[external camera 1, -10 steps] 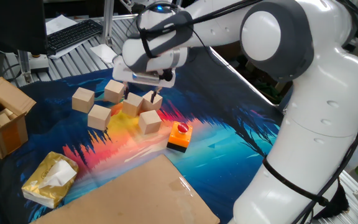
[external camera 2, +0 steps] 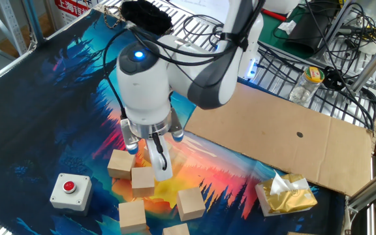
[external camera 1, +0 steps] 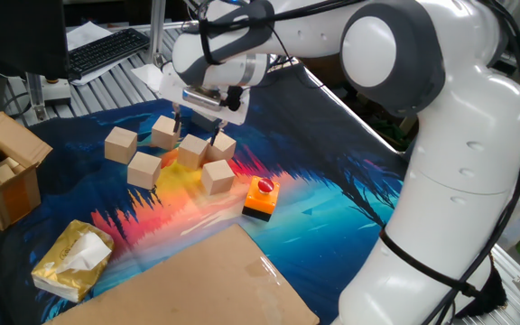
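Several plain wooden cubes lie in a loose group on the dark, colourful cloth: in exterior view 1 a left cube (external camera 1: pixel 121 144), a front-left cube (external camera 1: pixel 144 170), a back cube (external camera 1: pixel 163 134), a middle cube (external camera 1: pixel 192 152), a front-right cube (external camera 1: pixel 217 178) and a right cube (external camera 1: pixel 225 147). My gripper (external camera 1: pixel 196 128) points down over the back of this group. Its fingers are spread apart, one near the back cube and the other near the right cube; no cube is seen held. In exterior view 2 the gripper (external camera 2: pixel 155 143) partly hides the cubes beneath it.
An orange box with a red button (external camera 1: pixel 261 198) stands right of the cubes. Cardboard (external camera 1: pixel 192 284) covers the front, with a gold tissue pack (external camera 1: pixel 75 260) beside it. An open carton (external camera 1: pixel 7 191) of blocks is at the left. Right of the button box the cloth is clear.
Over the last second my gripper has come down and slightly left toward the cubes, its hand turning a little. The cubes appear almost unmoved.
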